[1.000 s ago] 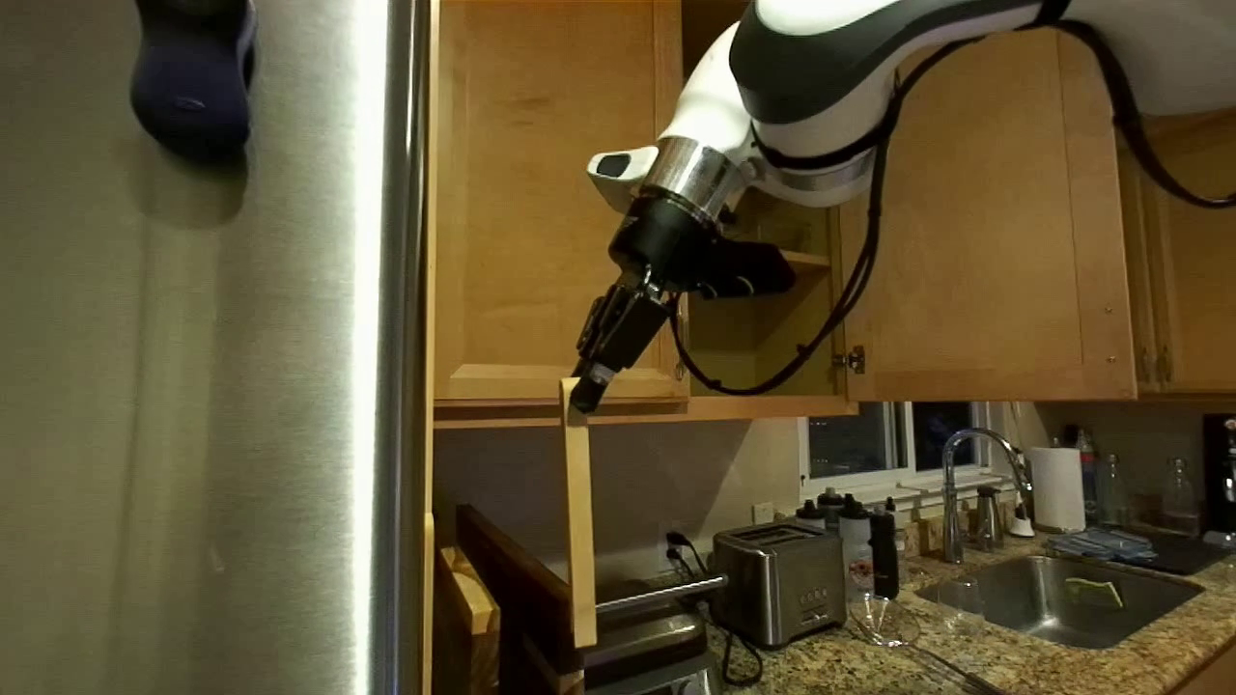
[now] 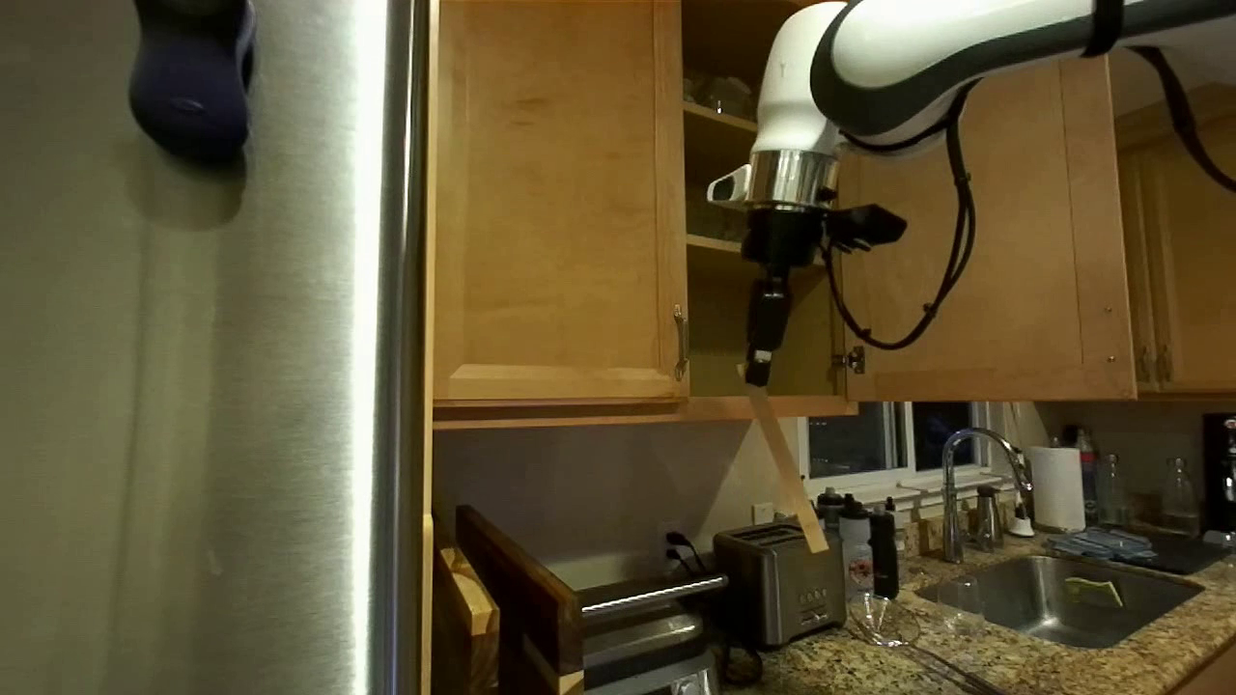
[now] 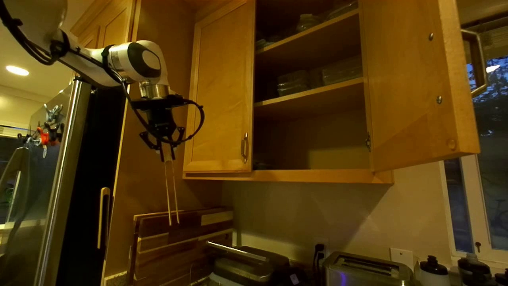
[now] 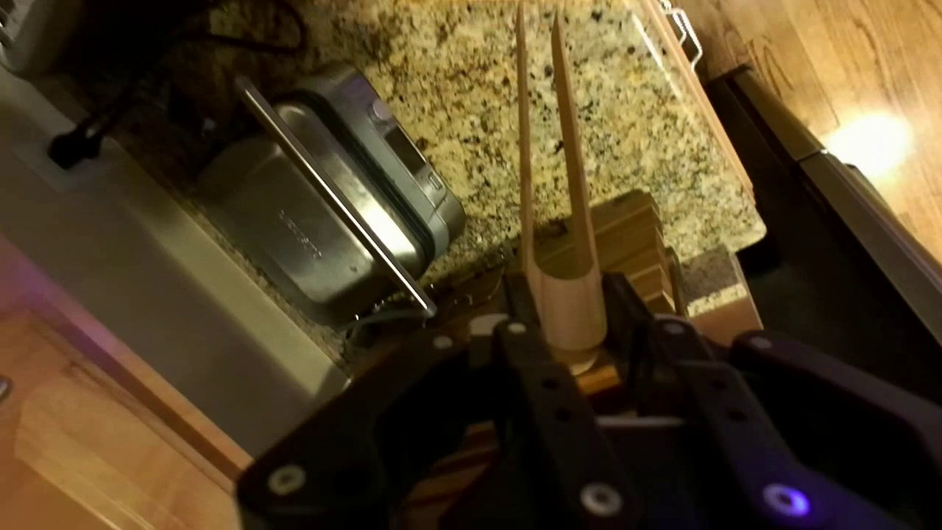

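Note:
Wooden tongs (image 4: 569, 309) are pinched at their joined end by my gripper, which is shut on them. Their two thin prongs point away from the fingers and stand slightly apart. In exterior view 1 the tongs (image 2: 788, 469) hang down at a slant from the gripper (image 2: 759, 373), tips overlapping the toaster in that view. In exterior view 2 the tongs (image 3: 171, 195) dangle in the air below the gripper (image 3: 167, 156), in front of the cutting boards and left of the open cabinet.
A wall cabinet (image 3: 314, 176) has its right door (image 3: 409, 85) swung open and left door shut. On the counter are a toaster (image 2: 782, 579), a steel appliance (image 4: 309, 212) with a bar handle, and upright cutting boards (image 3: 185, 243). The fridge (image 2: 232, 463) stands at left.
The arm has moved right and up in exterior view 1, carrying the tongs. The gripper has turned from a slant to nearly upright, while the tongs now slant instead of hanging straight.

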